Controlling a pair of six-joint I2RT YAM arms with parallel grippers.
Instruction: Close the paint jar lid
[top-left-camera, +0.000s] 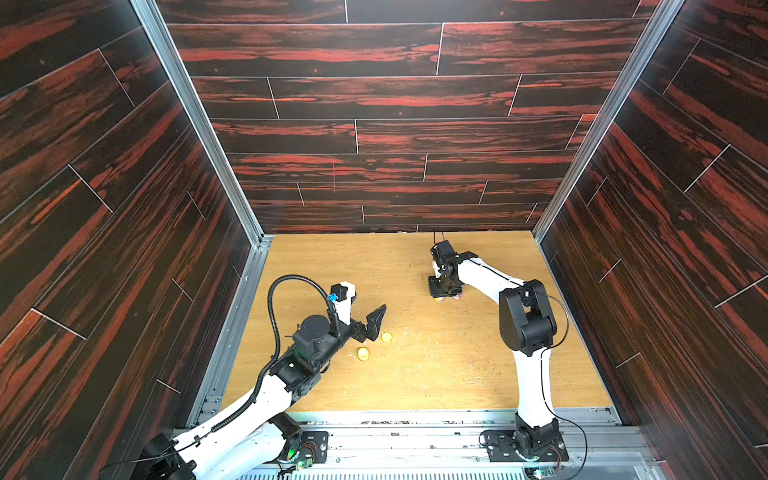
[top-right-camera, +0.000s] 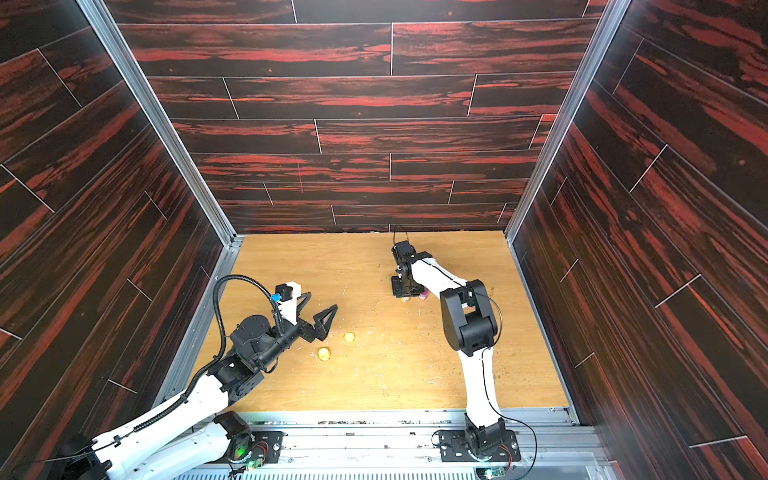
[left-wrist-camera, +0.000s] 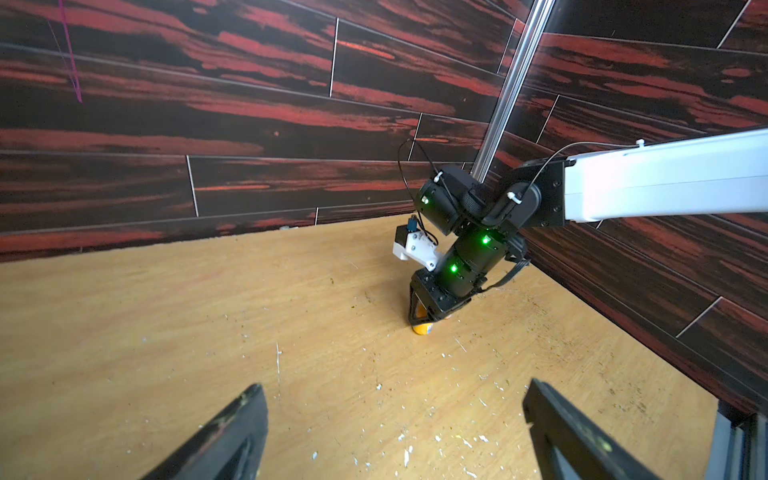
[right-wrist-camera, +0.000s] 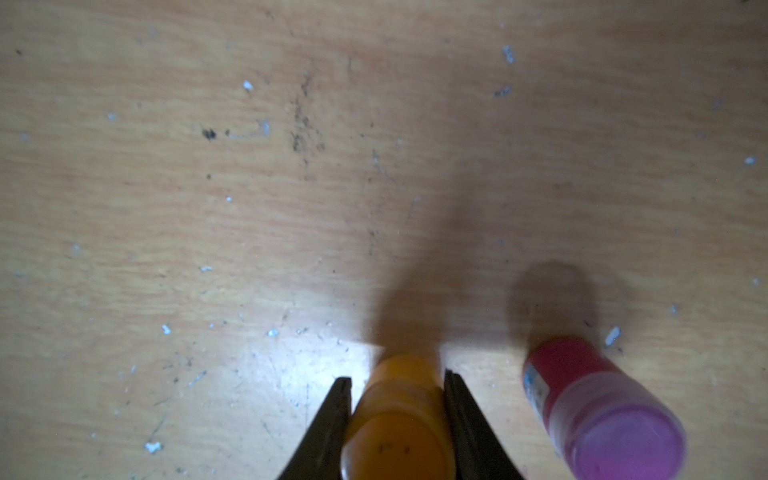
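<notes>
In the right wrist view an orange paint jar (right-wrist-camera: 397, 440) is gripped between the fingers of my right gripper, which is shut on it low over the table. Its lower end shows orange below the gripper in the left wrist view too. A jar with a purple lid (right-wrist-camera: 628, 440) and red body stands just right of it, apart from the fingers. My left gripper is open and empty, its fingers wide apart. From above, two yellow-orange round items, one nearer (top-left-camera: 363, 353) and one farther (top-left-camera: 386, 337), sit close to the left gripper.
The wooden table (top-left-camera: 480, 360) is mostly bare, with scattered paint flecks. Dark plank walls (top-left-camera: 400, 136) enclose it at the back and sides. Free room lies between the two arms and along the front right.
</notes>
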